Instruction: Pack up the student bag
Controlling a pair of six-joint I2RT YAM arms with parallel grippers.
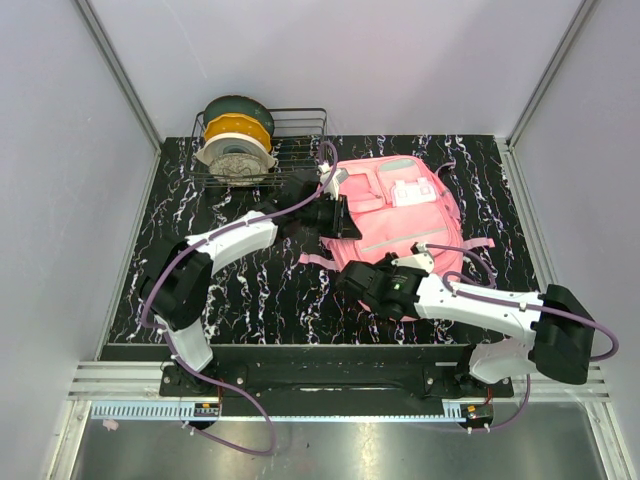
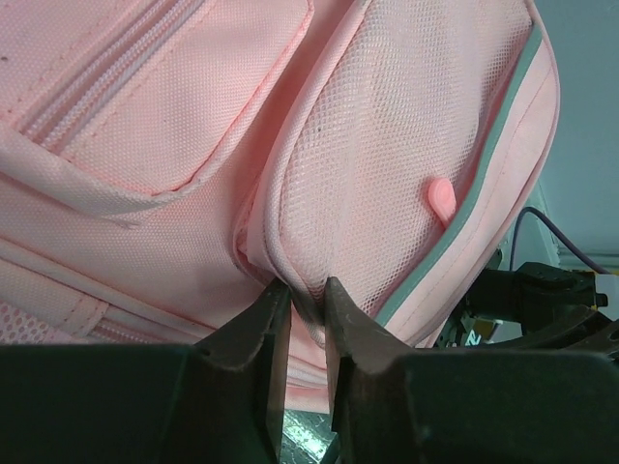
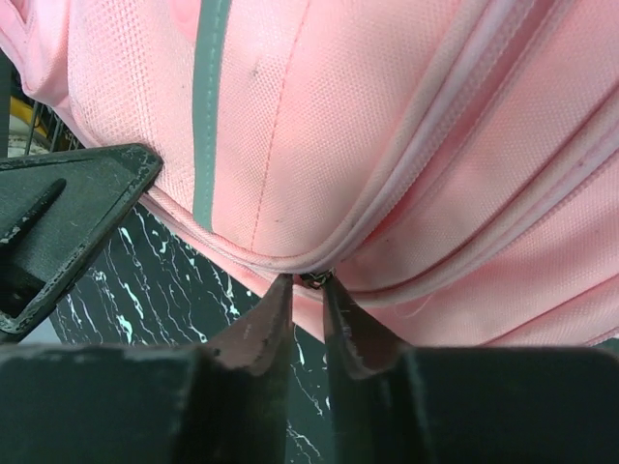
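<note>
The pink bag [image 1: 410, 220] lies on the dark marbled table, its front pockets facing up. At its left edge, my left gripper is shut on a fold of the bag's mesh-like fabric [image 2: 338, 193]. By the bag's lower left edge in the top view is my right gripper [image 1: 345, 280]. Close up, the right gripper stands narrowly open, its two fingertips either side of a small metal zipper slider [image 3: 313, 278] on the bag's seam. Whether the fingers touch the slider cannot be made out. The bag's inside is hidden.
A wire rack [image 1: 297, 125] with several plates and bowls stands at the back left. Bag straps [image 1: 318, 261] stick out at the sides. Bare table [image 1: 270, 310] shows between the arms. In the right wrist view, the left gripper's black finger [image 3: 77, 232] is close by.
</note>
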